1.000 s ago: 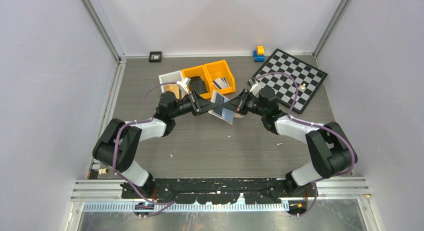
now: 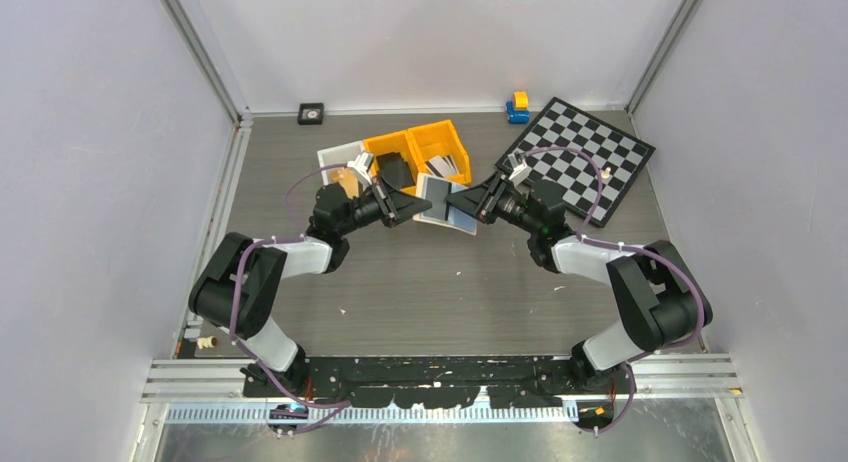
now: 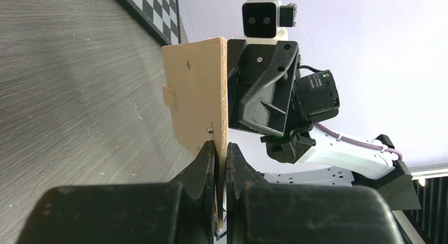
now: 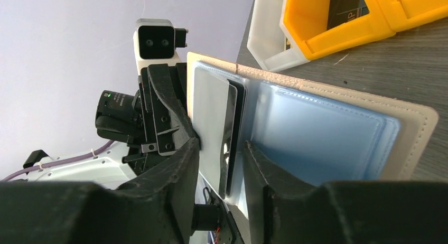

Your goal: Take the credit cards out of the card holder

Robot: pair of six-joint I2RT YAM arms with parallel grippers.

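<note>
The tan card holder [image 2: 466, 223] is held unfolded above the middle of the table, its clear bluish sleeves [image 4: 322, 130] facing my right gripper. My left gripper is shut on one edge of it. A grey card [image 4: 210, 120] with a black stripe sits in the sleeve nearest that gripper, its edge bowed out from the sleeve. My right gripper is part open over this card, one finger on either side of the striped edge. Contact between fingers and card cannot be made out. The holder's tan back [image 3: 193, 91] shows in the left wrist view.
Behind the holder stands an orange tray [image 2: 466, 159] with cards in one compartment and a dark item in another, beside a white bin [image 2: 340, 154]. A chessboard [image 2: 590, 157] lies at the back right. The front of the table has a small whitish item at the far left, near my left arm's base.
The holder has swung wider, with more of its right panel showing. My right gripper has shifted slightly right and towards the back. The left gripper has barely moved.
</note>
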